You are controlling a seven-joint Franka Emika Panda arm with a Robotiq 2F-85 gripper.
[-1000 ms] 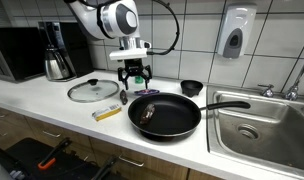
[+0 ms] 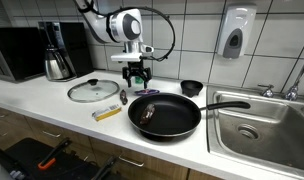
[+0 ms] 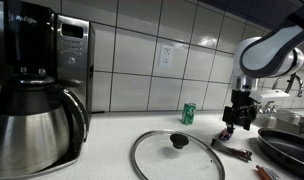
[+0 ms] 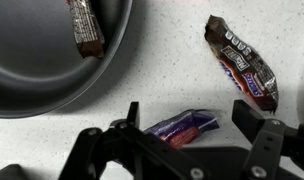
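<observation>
In the wrist view my gripper is open above the counter, with a purple candy wrapper (image 4: 185, 129) below and between its fingers. The wrapper's lower part is hidden by the gripper. To the upper right lies a brown candy wrapper (image 4: 242, 62) on the counter. Another brown wrapper (image 4: 87, 28) rests inside the dark pan (image 4: 27, 95). Exterior view 1 has the gripper (image 2: 133, 80) behind the pan (image 2: 172, 122), close to the purple wrapper (image 2: 146, 92). A yellow-wrapped bar (image 2: 107, 113) sits near the counter's front.
A glass lid (image 2: 84, 94) lies left of the wrappers. Behind the gripper stands a green can (image 3: 188, 114). A black bowl (image 2: 191, 88) is behind the pan, and its handle (image 2: 228, 105) reaches over the sink (image 2: 262, 130). A coffee maker (image 3: 37, 110) occupies the far left.
My gripper has shifted slightly to the right and turned a little over the counter. The wrappers, pan and lid appear unmoved.
</observation>
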